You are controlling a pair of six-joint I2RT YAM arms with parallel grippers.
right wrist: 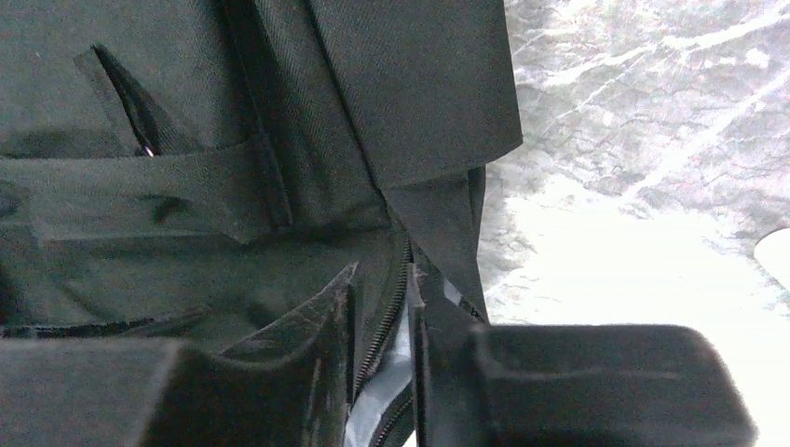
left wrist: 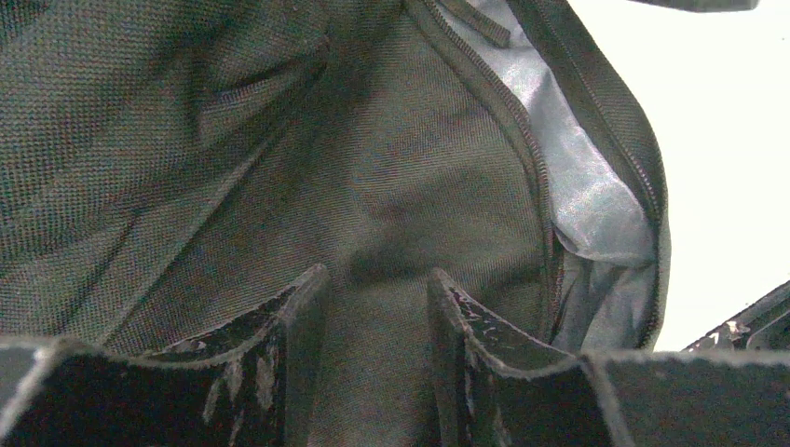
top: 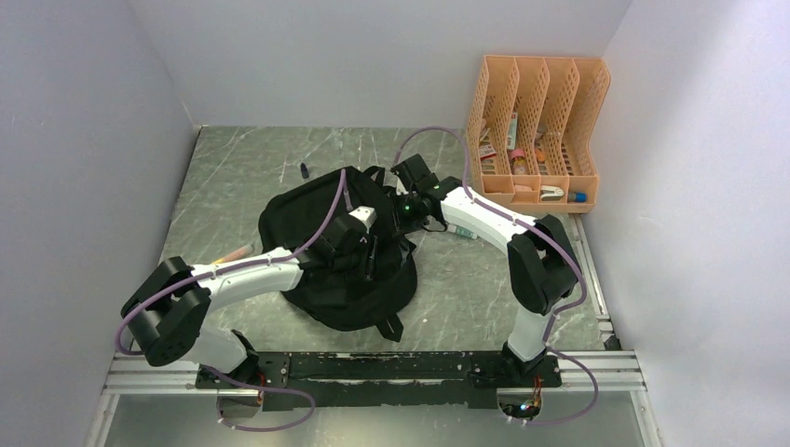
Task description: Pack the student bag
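A black bag (top: 349, 303) lies on the table under both grippers. In the left wrist view its zipper stands parted along the right side, showing a grey lining (left wrist: 582, 177). My left gripper is part open above the dark fabric, with nothing gripped between its fingers. The right wrist view shows my right gripper with a narrow gap between its fingers, over the bag's zipper (right wrist: 387, 312) and beside a flap (right wrist: 419, 93). Nothing is clearly held in it. From above, the arms hide part of the bag.
A peach-coloured organizer (top: 540, 130) with small items stands at the back right. A small dark object (top: 304, 170) lies behind the bag, and a light greenish item (top: 461, 231) lies beneath the right forearm. An orange-pink object (top: 235, 253) rests left of the bag. The front-right table is clear.
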